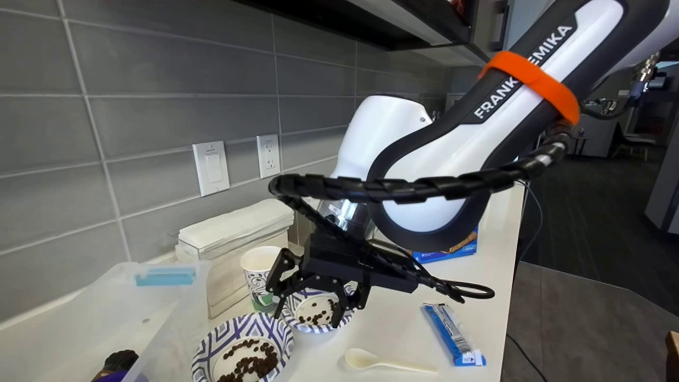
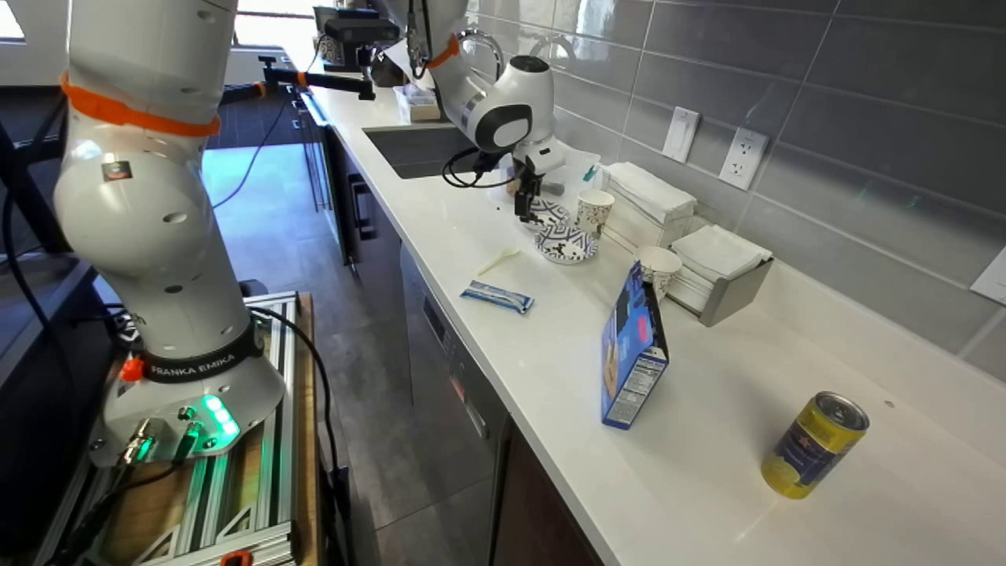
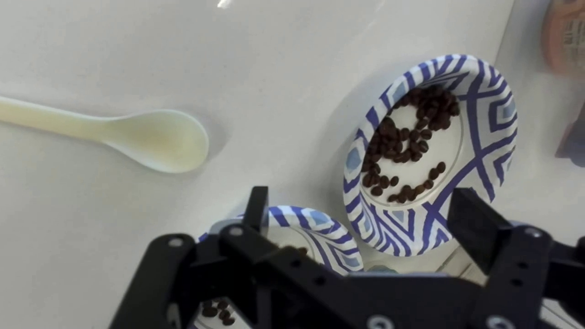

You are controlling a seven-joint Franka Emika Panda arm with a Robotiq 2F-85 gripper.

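Note:
Two patterned paper bowls with dark beans sit side by side on the white counter. The nearer bowl (image 1: 202, 352) holds the larger heap of beans (image 3: 389, 143); the farther bowl (image 1: 347, 318) has fewer. My gripper (image 1: 307, 318) is open above the farther bowl, partly covering it. In the wrist view the fuller bowl (image 3: 488, 126) lies ahead of my fingers (image 3: 256, 208), and the gap between them is empty of any grasped thing. A cream spoon (image 3: 164, 141) rests on the counter beside the bowls, bowl end toward them.
A paper cup (image 1: 258, 267) and a napkin holder (image 1: 223, 280) stand by the wall. A clear bin (image 1: 172, 318) is at left. A blue wrapped bar (image 1: 450, 334), a blue box (image 2: 633, 349) and a yellow can (image 2: 814, 445) occupy the counter. The middle front is fairly clear.

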